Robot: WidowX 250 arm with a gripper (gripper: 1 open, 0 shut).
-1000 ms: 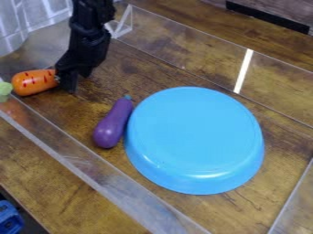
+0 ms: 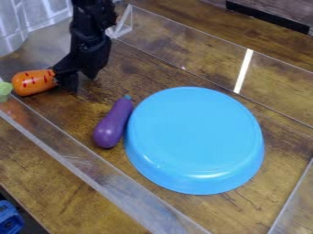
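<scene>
An orange carrot [image 2: 35, 80] with a pale green top lies at the left of the camera view. The black gripper [image 2: 68, 71] reaches down from the top to just right of the carrot, by its narrow end; its fingers are dark and blurred, so whether they are open or shut on it is unclear. A purple eggplant [image 2: 113, 121] lies on the wooden surface, left of a large upturned-looking blue round dish [image 2: 193, 139].
Clear walls edge the wooden work area [image 2: 184, 64], along the left and right. A blue object [image 2: 7, 218] shows at the bottom left corner. The wood behind the dish is clear.
The gripper and carrot have shifted very slightly; the eggplant and blue dish have not moved.
</scene>
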